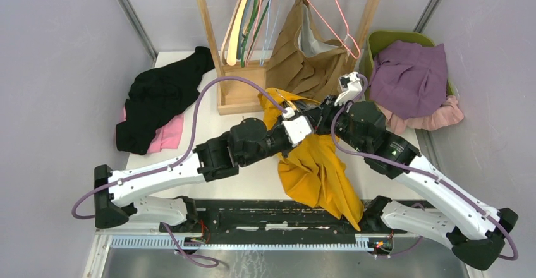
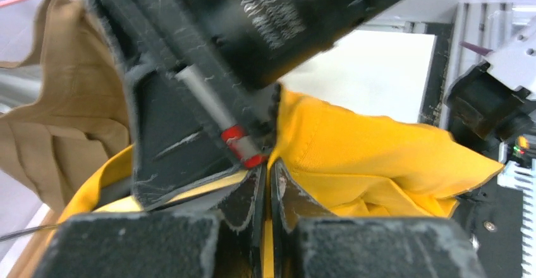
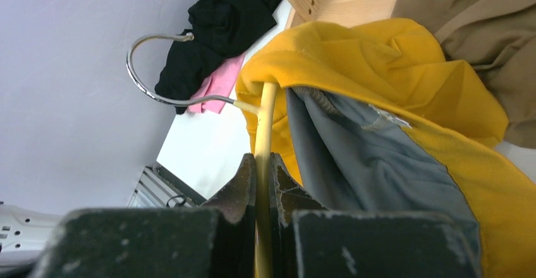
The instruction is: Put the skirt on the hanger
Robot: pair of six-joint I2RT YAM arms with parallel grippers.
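A yellow skirt with grey lining hangs between my grippers over the table's middle, a pale yellow hanger inside its waistband; the silver hook pokes out. My left gripper is shut on the skirt's yellow edge, close beside the right gripper's housing. My right gripper has its fingers around the hanger bar, touching or very near it; whether it grips firmly I cannot tell. In the top view both gripper tips are largely hidden by the arms.
A wooden rack holds several hangers at the back, with a pink one and a brown garment. Black and pink clothes lie left; a green bin with garments stands right. The table's front left is fairly clear.
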